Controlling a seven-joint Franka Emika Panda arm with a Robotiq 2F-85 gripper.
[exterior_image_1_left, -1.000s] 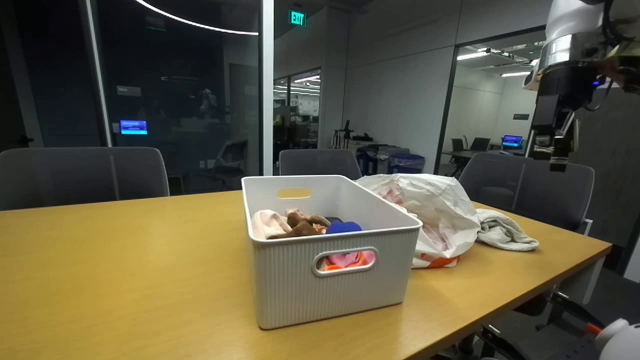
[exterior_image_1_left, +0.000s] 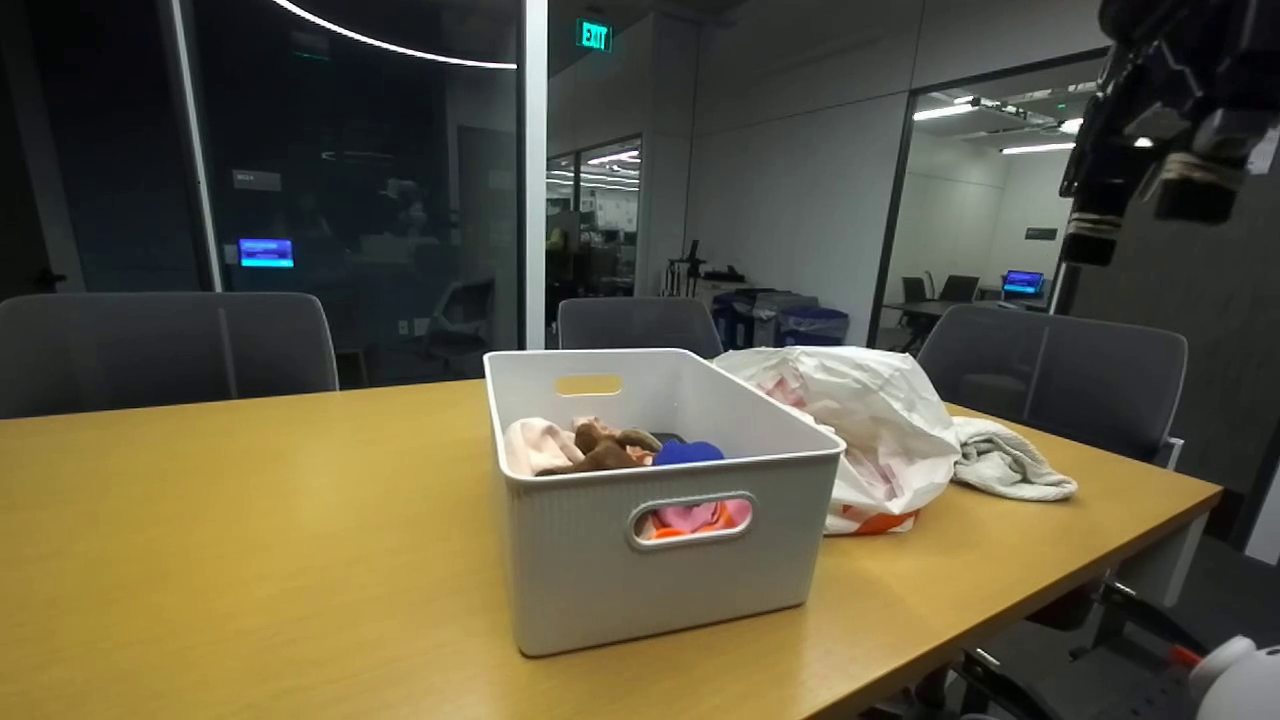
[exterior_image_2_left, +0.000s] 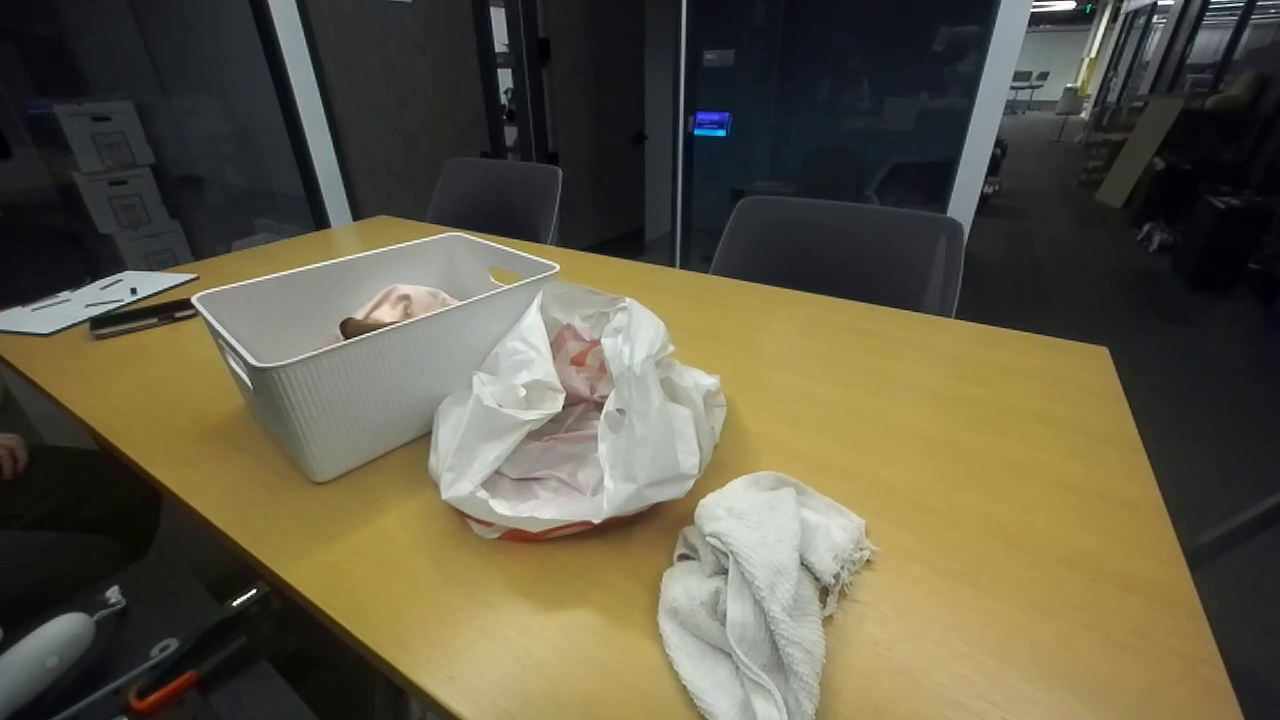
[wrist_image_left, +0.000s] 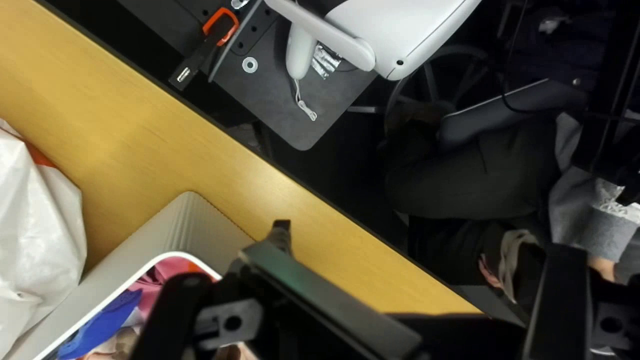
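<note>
My gripper (exterior_image_1_left: 1143, 226) hangs high at the upper right in exterior view 1, open, its two dark fingers spread with nothing between them. Well below and to its left, a white ribbed basket (exterior_image_1_left: 672, 576) stands on the table, holding a pale pink cloth (exterior_image_1_left: 539, 446), a brown soft item (exterior_image_1_left: 605, 454) and a blue item (exterior_image_1_left: 687, 452). Pink and orange pieces show through its handle slot. Against the basket leans a crumpled white plastic bag (exterior_image_2_left: 654, 408), its mouth gaping. A whitish towel (exterior_image_2_left: 756, 588) lies bunched beyond the bag. In the wrist view, the gripper's dark parts cover the basket's corner.
The wooden table (exterior_image_2_left: 960, 444) is bare on the side away from the basket. A whiteboard (exterior_image_2_left: 90, 300) and a dark flat object (exterior_image_2_left: 142, 317) lie at its far end. Chairs surround it, and a seated person's leg (wrist_image_left: 468, 174) shows past the edge.
The arm has risen and turned, so most of it has left the top of exterior view 1 and the two fingers now appear wider apart. Basket, bag and towel have stayed put.
</note>
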